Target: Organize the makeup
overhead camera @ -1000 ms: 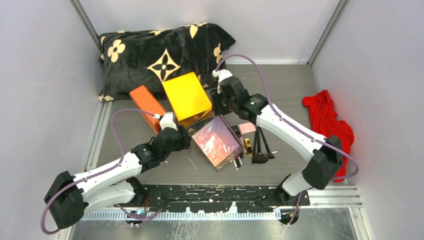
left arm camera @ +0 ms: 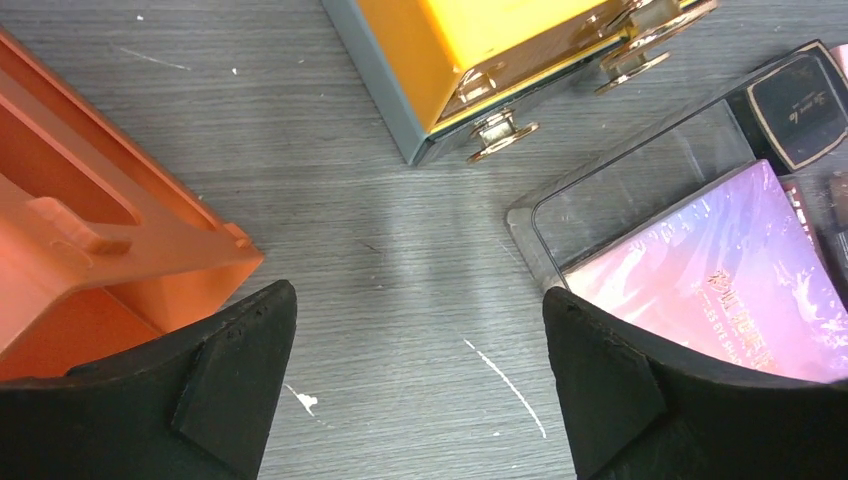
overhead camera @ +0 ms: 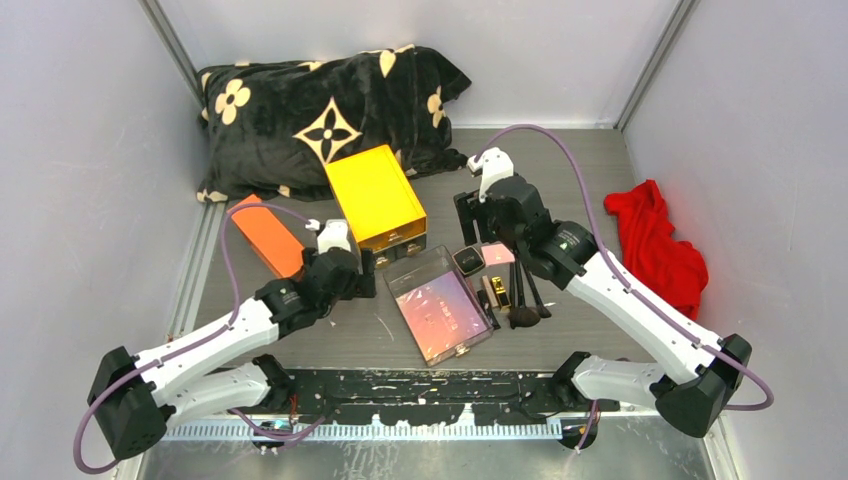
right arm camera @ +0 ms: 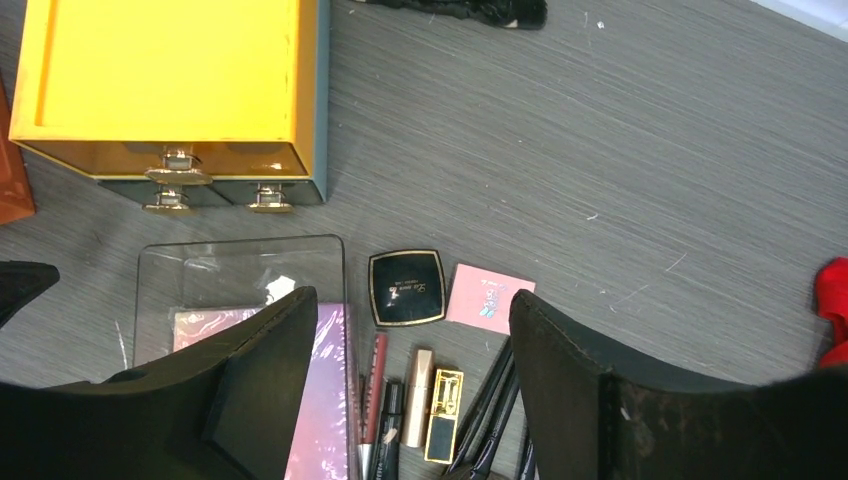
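Observation:
A clear box (overhead camera: 418, 262) holds a flat pink-purple palette (overhead camera: 437, 322), with a yellow drawer chest (overhead camera: 373, 192) behind it and an orange organizer (overhead camera: 267, 236) left. Beside the box lie a black compact (right arm camera: 406, 285), pink card (right arm camera: 490, 292), gold lipstick (right arm camera: 443, 410), beige tube (right arm camera: 418, 395), pencils and several brushes (overhead camera: 523, 315). My left gripper stands open between organizer and box, empty. My right gripper hovers above the makeup right of the chest, fingers apart, nothing between them.
A black patterned pillow (overhead camera: 280, 120) fills the back left. A red cloth (overhead camera: 655, 250) lies at the far right. The table's back right (right arm camera: 640, 120) is clear.
The clear box and palette have settled lower toward the front; the orange organizer has shifted left. My right arm swung right.

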